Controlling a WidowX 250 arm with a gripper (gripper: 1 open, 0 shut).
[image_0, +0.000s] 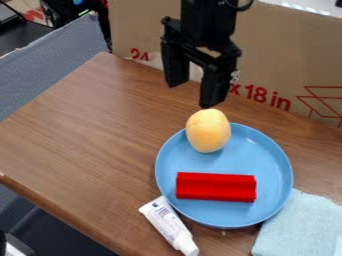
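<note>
The black gripper (195, 75) hangs open above the table, over and behind a round blue plate (267, 165), its two fingers wide apart with nothing between them. On the plate, a pale yellow oval object (207, 130) sits toward the back left, below the gripper, and a red rectangular bar (214, 186) lies across the front half.
A white tube (168, 225) lies left-front of the plate, and a pale blue cloth (297, 225) is at front right. A cardboard box (281, 60) stands along the back. The left half of the wooden table (87, 130) is clear.
</note>
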